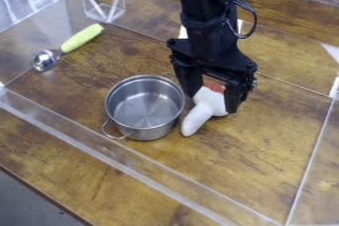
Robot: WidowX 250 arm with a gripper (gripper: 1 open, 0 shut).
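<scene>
My black gripper (209, 76) is at the centre of the camera view, open, its fingers above a white object (199, 118) that lies on the wooden table (265, 161) beside a steel pot (143, 101). A small red piece shows under the gripper, partly hidden. Whether the fingers touch the white object I cannot tell.
A ladle with a pale green handle (79, 40) lies at the upper left. The right side and front of the table are clear. A transparent edge runs along the left and front.
</scene>
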